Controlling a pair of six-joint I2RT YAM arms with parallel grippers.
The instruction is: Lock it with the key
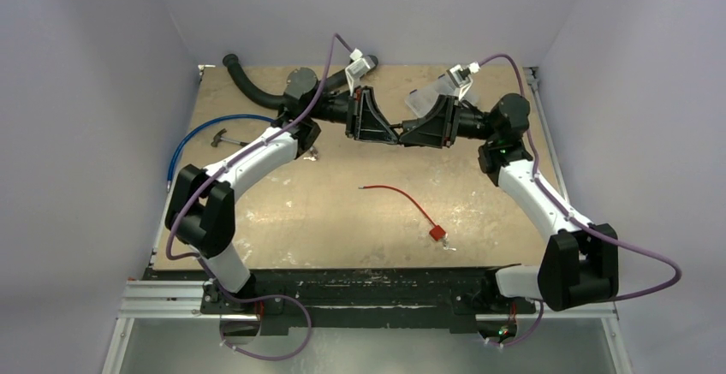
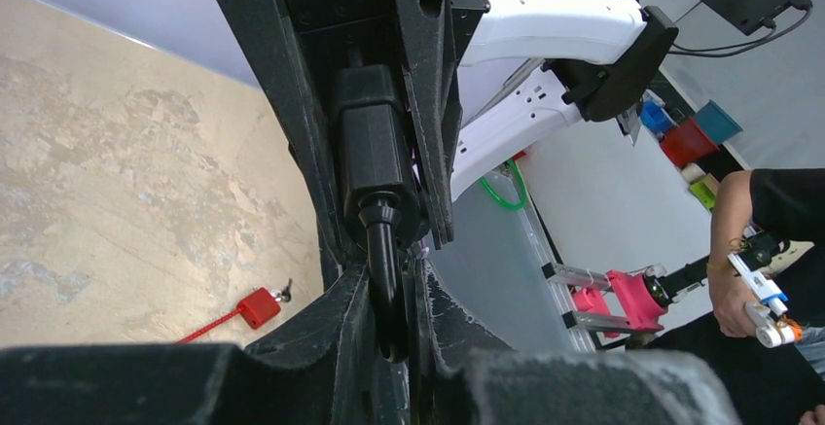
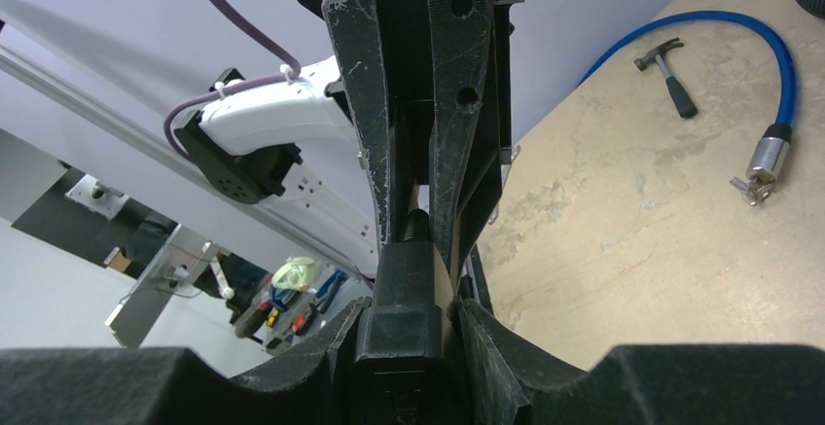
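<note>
Both grippers meet above the middle of the board. My left gripper (image 1: 391, 134) is shut on a slim black rod (image 2: 383, 279), which runs into a black lock body (image 2: 375, 148) held by my right gripper (image 1: 408, 134). In the right wrist view that body (image 3: 399, 308) sits between the right fingers. Whether a key is among these parts I cannot tell. A red padlock (image 1: 437, 233) with a red cable and small keys (image 1: 449, 246) lies on the board below.
A blue cable lock (image 3: 767, 158) with keys and a hammer (image 3: 678, 94) lie at the left. A thick black cable lock (image 1: 250, 87) and a clear box (image 1: 421, 97) lie at the back. The front middle of the board (image 1: 317, 220) has free room.
</note>
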